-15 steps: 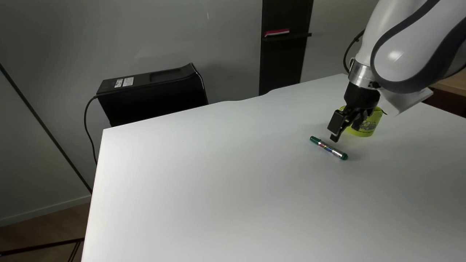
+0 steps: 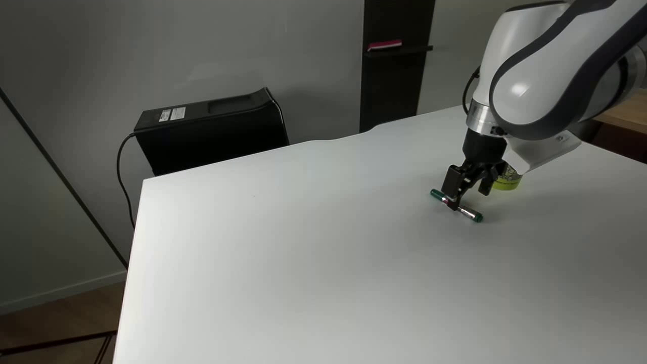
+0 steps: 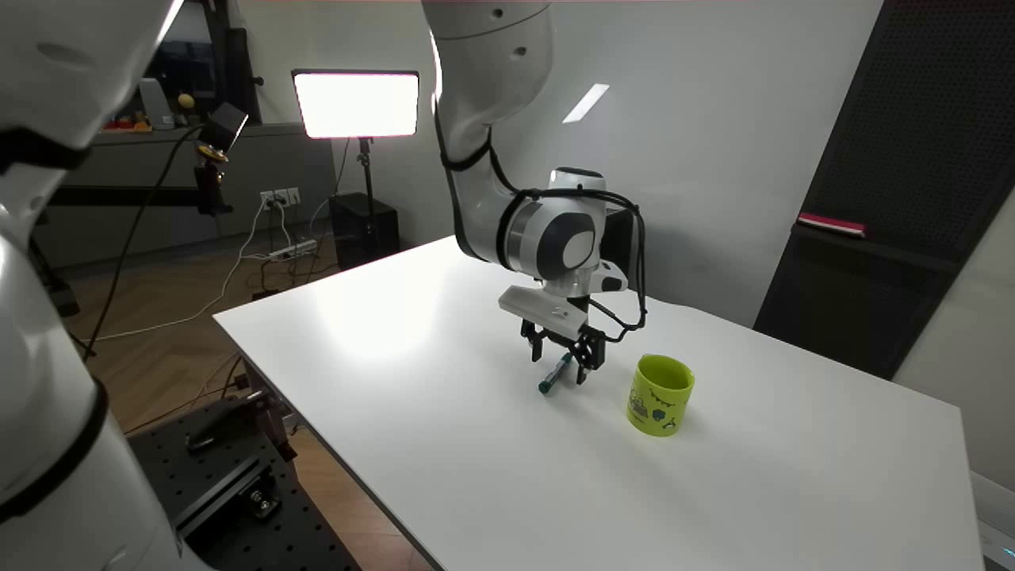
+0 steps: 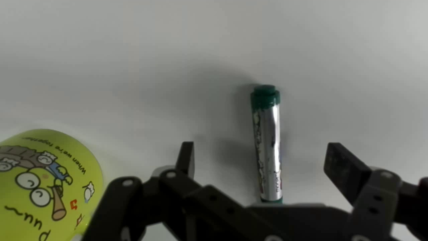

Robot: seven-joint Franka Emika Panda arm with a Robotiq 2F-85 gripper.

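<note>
A silver marker with green ends (image 4: 269,148) lies on the white table, seen lengthwise in the wrist view. My gripper is open, one finger on either side of the marker and a gap between each finger and it. In exterior view 1 the gripper (image 2: 467,197) is low over the marker (image 2: 470,213), hiding its middle part. Exterior view 2 shows the marker (image 3: 556,373) between the fingers of the gripper (image 3: 558,366). A yellow-green mug (image 3: 658,395) stands upright close by; its printed side (image 4: 48,180) fills the wrist view's lower left.
The white table (image 2: 273,261) is bare apart from the marker and mug. Behind its far edge stands a black box-like device (image 2: 209,124). A bright lamp panel (image 3: 357,105) stands beyond the table.
My gripper has come down and moved left in exterior view 1, from above and beside the marker to right over it. The marker and the mug have stayed in place.
</note>
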